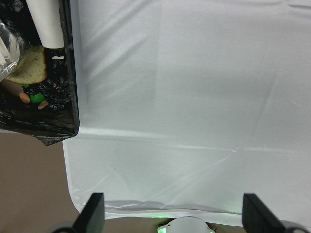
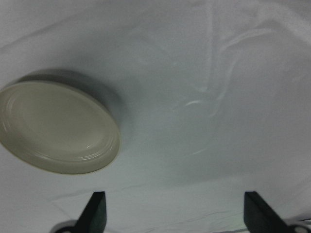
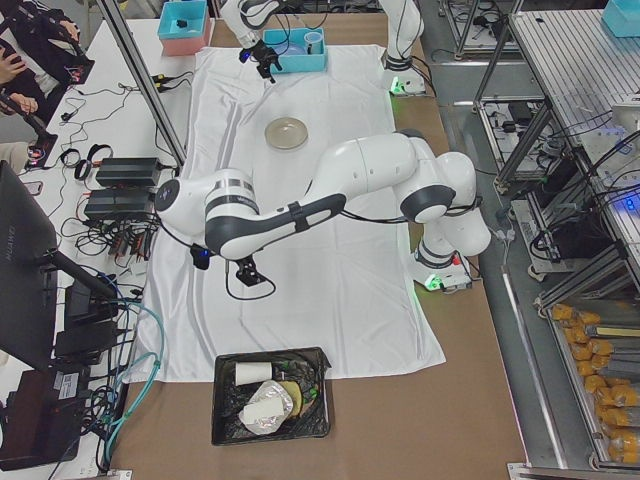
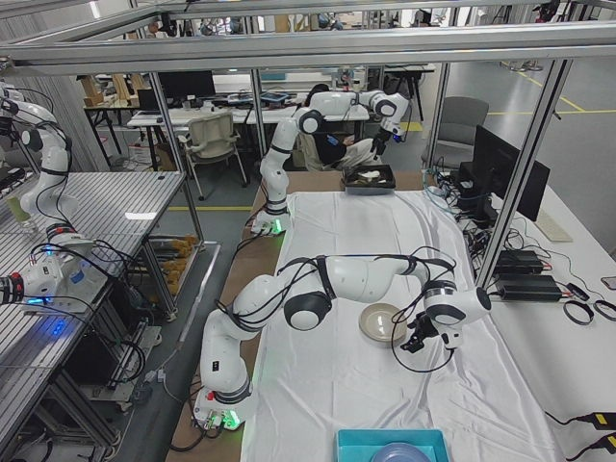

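Observation:
My left gripper (image 3: 247, 270) hangs over the white cloth, above and left of the black lined bin (image 3: 225, 420) in the camera left view; its fingers stand open and empty in the left wrist view. The bin holds a white cylindrical item (image 1: 44, 22), crumpled foil (image 1: 7, 56), a bread slice (image 1: 31, 68) and small scraps. My right gripper (image 4: 419, 332) stands open at the other end, above the cloth near a beige oval-looking plate (image 2: 58, 126), with nothing between its fingers in the right wrist view.
A blue tray (image 4: 348, 445) with a purple dish (image 4: 399, 454) and a cup (image 3: 313, 40) sits at the far end in the camera left view. The cloth middle is mostly clear. Monitor, cables and metal posts line one side.

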